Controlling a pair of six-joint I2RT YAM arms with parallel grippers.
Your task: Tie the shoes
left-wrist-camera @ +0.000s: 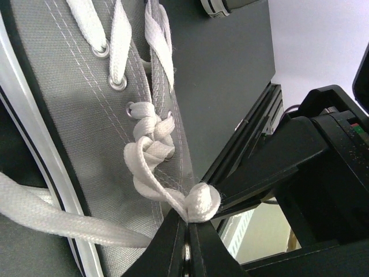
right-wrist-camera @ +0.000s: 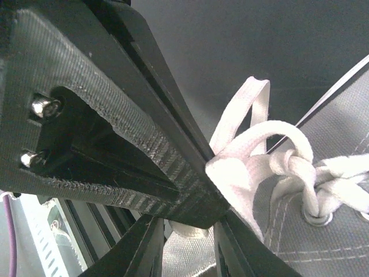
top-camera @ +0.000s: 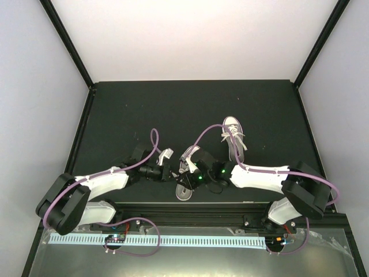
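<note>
A grey shoe (top-camera: pixel 184 193) lies between my grippers at the front middle, its white laces in a knot (left-wrist-camera: pixel 151 144). My left gripper is shut at the lace near that knot; a loop of the lace bunches at its fingertips. My right gripper is right against the left one at the knot, a white lace loop (right-wrist-camera: pixel 262 138) beside its fingers; whether it grips lace is unclear, as the fingertips overlap. A second grey shoe (top-camera: pixel 233 138), with white laces, lies farther back to the right.
The black table (top-camera: pixel 138 104) is otherwise clear at the back and sides. Purple cables arch over both arms. A rail with a white strip (top-camera: pixel 155 240) runs along the front.
</note>
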